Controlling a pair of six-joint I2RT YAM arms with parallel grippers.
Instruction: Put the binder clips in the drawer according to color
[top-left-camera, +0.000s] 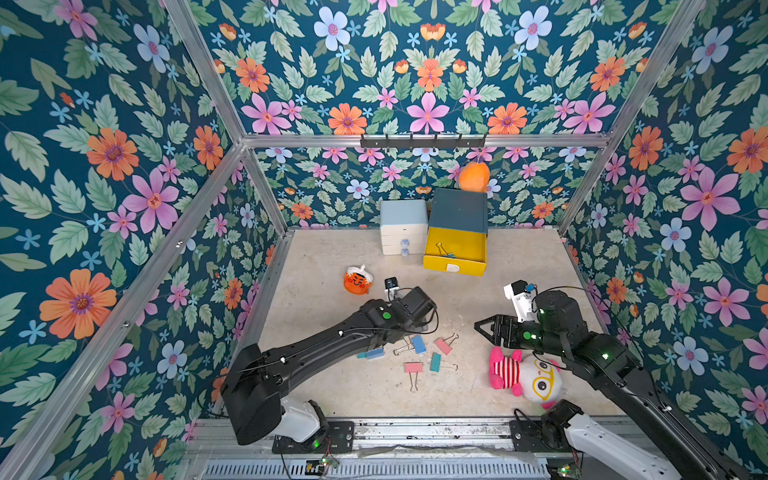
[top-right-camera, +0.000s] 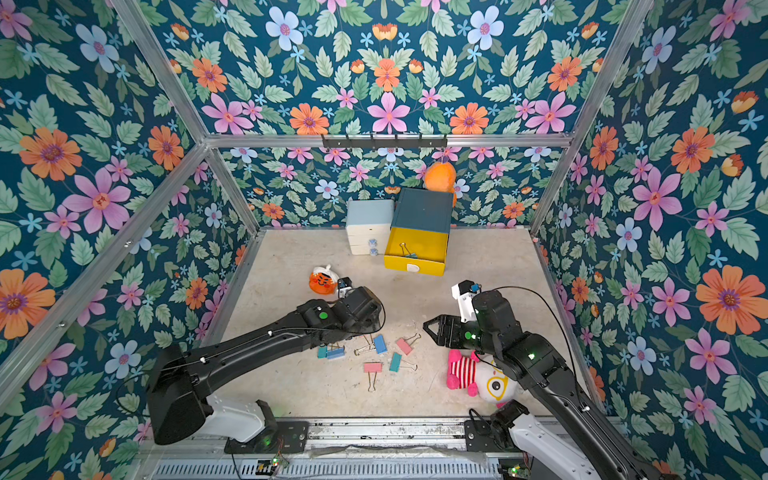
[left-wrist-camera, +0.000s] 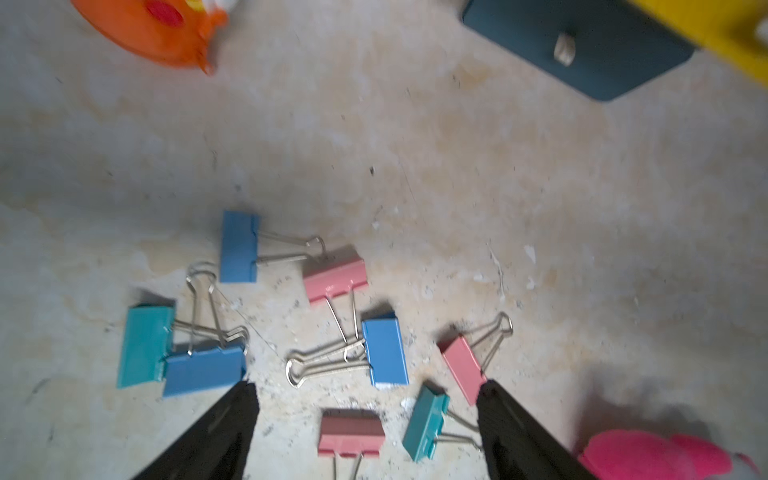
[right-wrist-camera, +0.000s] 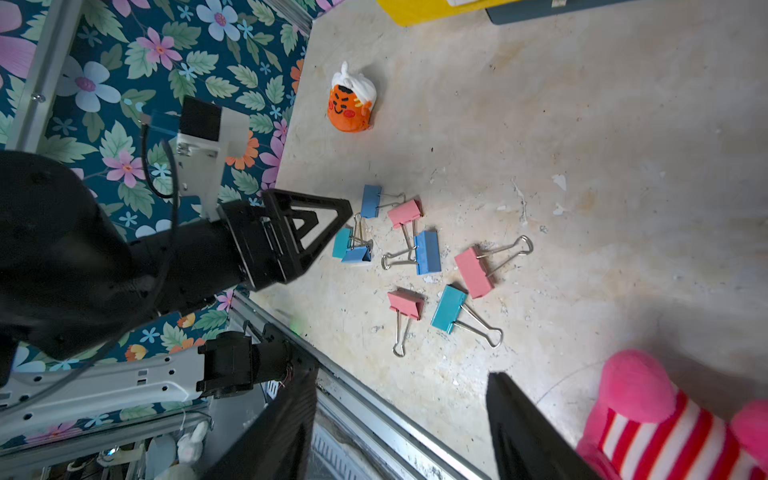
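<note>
Blue binder clips (left-wrist-camera: 385, 352), teal ones (right-wrist-camera: 452, 308) and pink ones (right-wrist-camera: 473, 272) lie loose in a cluster on the table. My left gripper hangs open above them, its fingers empty. My right gripper stands right of the cluster, above the plush toy, its fingers apart with nothing between them. At the back, the yellow drawer (top-left-camera: 472, 261) of the dark box is pulled out with a clip inside; a white drawer unit (top-left-camera: 404, 216) stands beside it, shut.
An orange figure (top-right-camera: 323, 281) sits at left centre. A striped plush toy (top-right-camera: 464, 372) lies at the front right. The table is clear between the clips and the drawer boxes, and at the back right.
</note>
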